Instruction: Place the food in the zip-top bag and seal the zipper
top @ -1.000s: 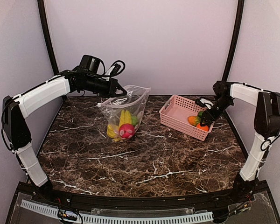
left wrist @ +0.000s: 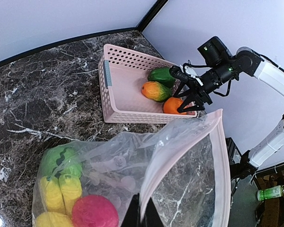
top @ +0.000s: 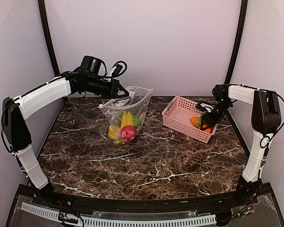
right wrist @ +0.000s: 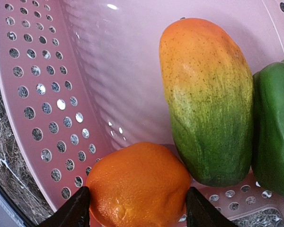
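Observation:
The clear zip top bag (top: 117, 113) stands open-mouthed left of centre, with a yellow corn-like food (left wrist: 61, 191), a pink-red round one (left wrist: 95, 211) and a green one (left wrist: 61, 161) inside. My left gripper is shut on its rim, and the thin plastic edge runs between the fingers. On the right, my right gripper reaches down into the pink basket (top: 184, 134). Its fingers (right wrist: 78, 208) stand on either side of an orange (right wrist: 139, 182), close against it; whether they grip it is unclear.
Beside the orange in the basket lie a green-and-orange mango (right wrist: 206, 104) and a green pepper (right wrist: 277, 127). The basket's perforated wall (right wrist: 38, 109) rises close to the right gripper. Bare marble table (top: 132, 170) fills the front and the gap between bag and basket.
The right arm has shifted slightly left and lower, its gripper coming down over the orange in the basket. My left arm and the bag look unmoved.

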